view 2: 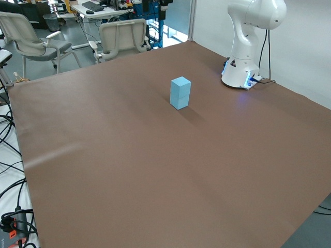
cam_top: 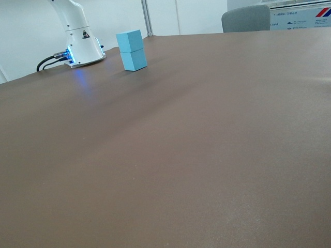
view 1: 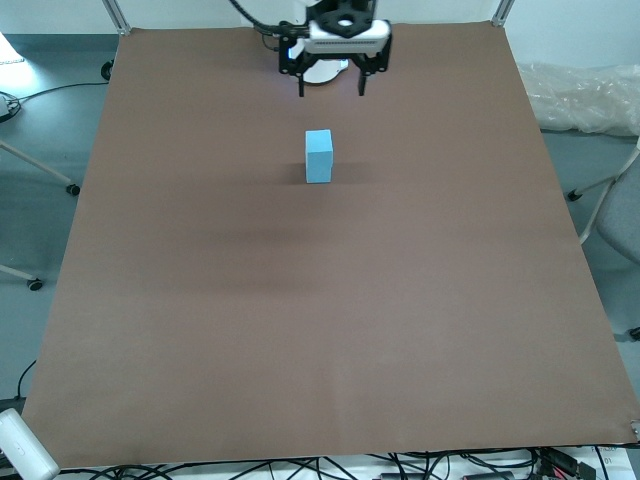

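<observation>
A light blue block stands on the brown table, seen at the upper middle in the camera left view (view 1: 318, 157), as two stacked cubes in the camera top view (cam_top: 132, 51), and right of centre in the camera right view (view 2: 180, 93). My gripper (view 1: 330, 85) hangs above and beyond the block at the top of the camera left view, open, its black fingers apart with nothing seen between them. The gripper is out of frame in the camera top view, where only the white arm's lower part shows, and its black fingertips show at the top edge of the camera right view.
The brown tabletop (view 1: 330, 320) is otherwise clear. The white robot base (view 2: 239, 72) stands at the table's edge by a wall. Cables run along another edge (view 2: 13, 181). Chairs and a desk stand beyond the table.
</observation>
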